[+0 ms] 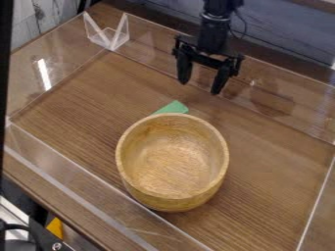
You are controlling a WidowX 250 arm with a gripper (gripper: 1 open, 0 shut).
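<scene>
My black gripper point(207, 65) hangs over the back middle of the wooden floor, its two fingers spread open, with nothing visible between them. A small green object point(170, 107) lies flat below it, just behind a large tan bowl point(171, 196), partly against or hidden by the bowl's rim. The bowl is empty and fills the lower middle of the view.
A clear folded piece point(108, 30) stands at the back left. Wooden edges and transparent walls point(39, 88) border the work area. The floor to the left and right of the bowl is clear.
</scene>
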